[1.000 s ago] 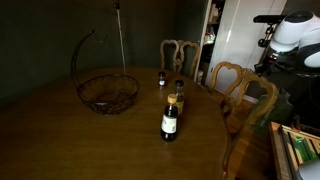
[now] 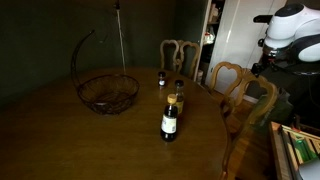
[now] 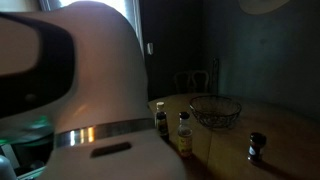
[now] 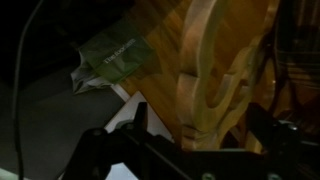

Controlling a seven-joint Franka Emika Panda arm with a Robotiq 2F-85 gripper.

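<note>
In the wrist view my gripper is open, its dark fingers well apart and nothing held between them. It hangs over a wooden chair back (image 4: 192, 70), away from the tabletop objects. On the table (image 2: 80, 150) stand a dark bottle with a pale label (image 2: 169, 125), a yellowish-brown bottle (image 2: 180, 95) just behind it, and a small dark jar (image 2: 162, 79) farther back. A black wire basket (image 2: 108, 103) with a tall curved hook sits to their left.
Wooden chairs (image 2: 230, 82) line the table's far right side, between it and my white arm (image 2: 290, 28). A green bag (image 4: 115, 52) lies near the floor. The table's front left is clear.
At the right edge of exterior view 1, my arm has risen slightly and shifted left toward the table. The bottles, jar and basket have stayed put.
</note>
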